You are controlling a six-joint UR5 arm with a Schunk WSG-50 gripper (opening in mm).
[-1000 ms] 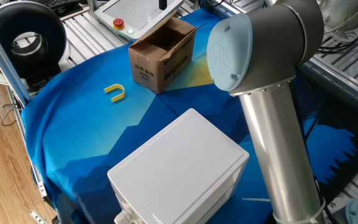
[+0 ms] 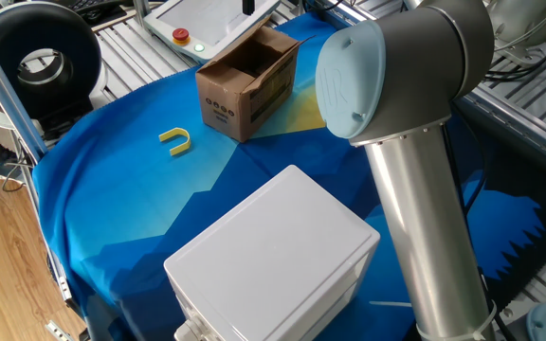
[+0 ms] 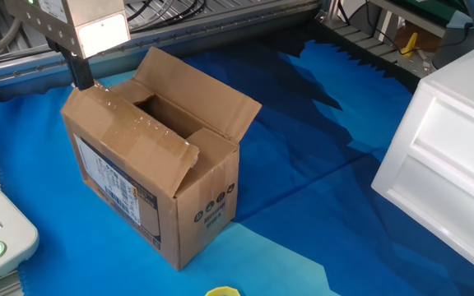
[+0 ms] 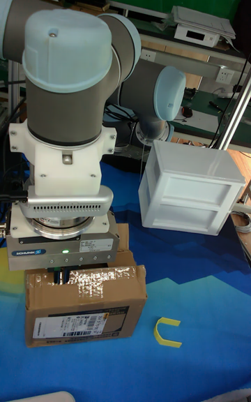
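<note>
An open cardboard box [image 2: 245,85] stands upright on the blue cloth, its flaps raised. Near the flap at the box's far left corner hangs my gripper [image 3: 82,76]; one dark finger shows there. From the third exterior view, the gripper body is above the box [image 4: 88,303], its fingertips partly hidden by the cardboard. Whether the fingers are apart or pinch the flap cannot be made out. A yellow U-shaped piece [image 2: 175,142] lies on the cloth beside the box, away from the gripper. The white drawer unit [image 4: 191,186] stands apart from both.
A teach pendant [image 2: 207,24] with a red button lies at the table's back edge. The arm's large grey link [image 2: 425,223] rises on the right, beside the drawer unit. Bare blue cloth [image 2: 112,208] spreads over the left side.
A person's leg and shoe have come into view at the left edge of the first exterior view. The arm, box, yellow piece and drawer unit have not visibly moved.
</note>
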